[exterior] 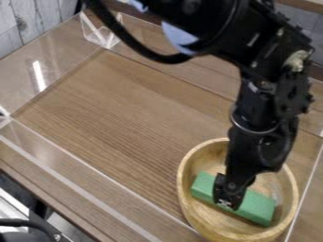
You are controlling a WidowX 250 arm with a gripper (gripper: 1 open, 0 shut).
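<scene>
My black gripper (236, 177) hangs at the right of the camera view, its fingers down inside a round tan wooden bowl (203, 221) in the lower right. A green rectangular block (256, 210) lies in the bowl, just beneath the fingertips and partly hidden by them. The gripper is open; whether the fingertips touch the block is hard to tell.
The wooden table (113, 123) is clear to the left of the bowl. A clear plastic piece (101, 28) stands at the back left. Black cables lie at the lower left corner, off the table edge.
</scene>
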